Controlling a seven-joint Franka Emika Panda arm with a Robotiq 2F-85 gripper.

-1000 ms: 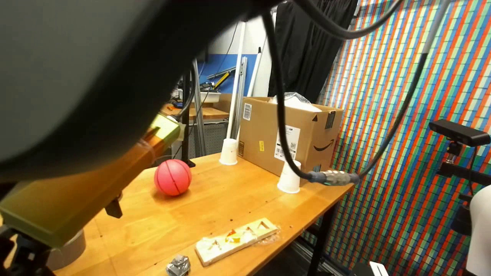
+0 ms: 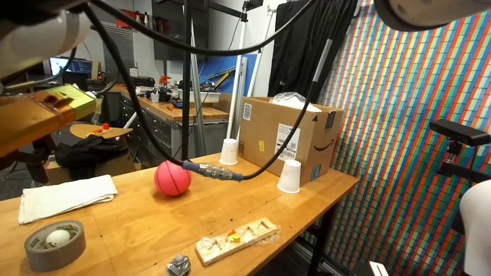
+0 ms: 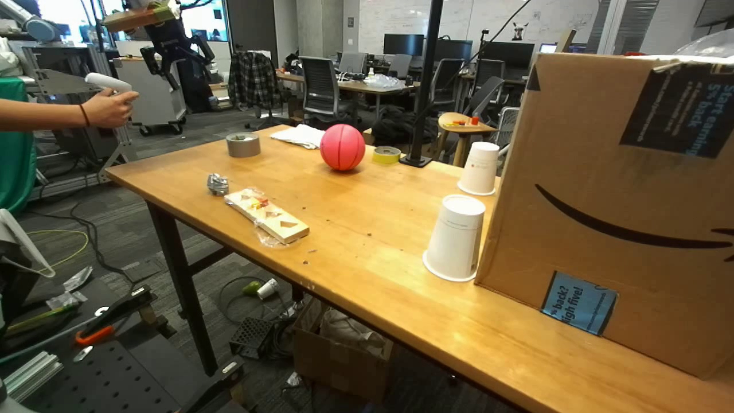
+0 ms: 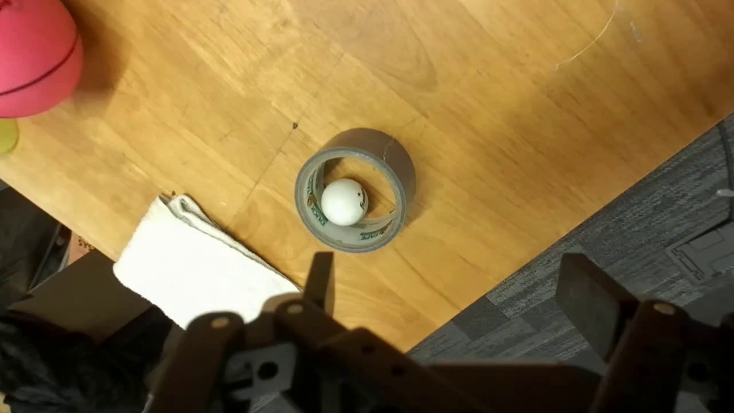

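Note:
A white ball [image 4: 344,202] lies inside the ring of a grey tape roll [image 4: 399,162], which rests flat on the wooden table. In exterior view 1 the ball [image 2: 58,238] and the roll [image 2: 55,260] show at the near left corner. My gripper is open, its two fingers wide apart with nothing between them. It hangs above and away from the table; in exterior view 2 the gripper [image 3: 175,63] is high at the upper left. A folded white cloth [image 4: 199,268] lies beside the roll.
A pink ball [image 2: 173,178], two upturned white cups [image 2: 290,177] [image 2: 228,152], a wooden shape board [image 2: 237,240], a crumpled silver lump [image 2: 178,265] and a large cardboard box [image 2: 262,128] share the table. A yellow tape roll [image 3: 386,155] sits behind the pink ball. The table's middle is clear.
The arm has risen and drawn back toward the left, off the table's near left corner. The white ball, tape roll and cloth, hidden or partly covered before, now show in exterior view 1.

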